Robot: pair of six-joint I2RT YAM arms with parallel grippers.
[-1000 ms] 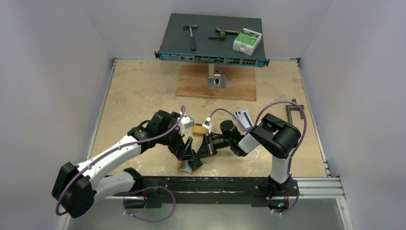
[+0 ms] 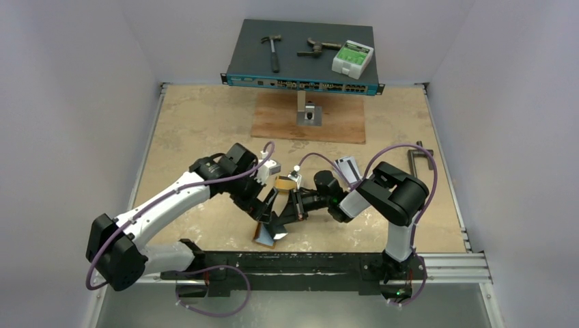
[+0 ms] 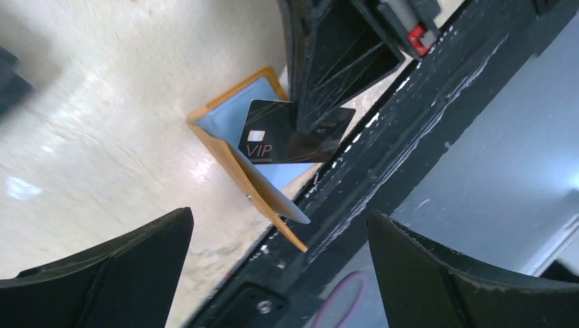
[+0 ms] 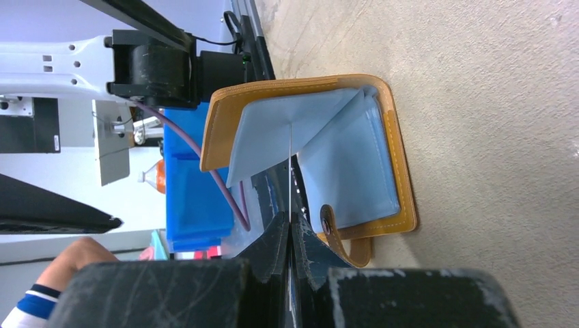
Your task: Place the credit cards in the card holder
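Note:
The card holder (image 4: 403, 178), tan-edged with a blue lining, lies spread near the table's front edge, one flap raised. A black VIP card (image 3: 263, 140) lies over its blue inside in the left wrist view. My right gripper is shut on that card, which shows edge-on as a thin upright line between its fingertips. Part of the card is hidden behind the fingers (image 3: 314, 102) in the left wrist view. My left gripper stands open close by, nothing between its fingers, the raised flap showing between and beyond them.
Pale cards (image 2: 348, 168) lie on the table behind the right arm. A yellow-tan object (image 2: 285, 183) sits just behind the grippers. The holder's snap strap (image 4: 334, 236) curls up at its edge. Both arms crowd the front middle; the table's left side is clear.
My left arm has shifted right and slightly back, its gripper lifting a little away from the holder. The right arm looks still.

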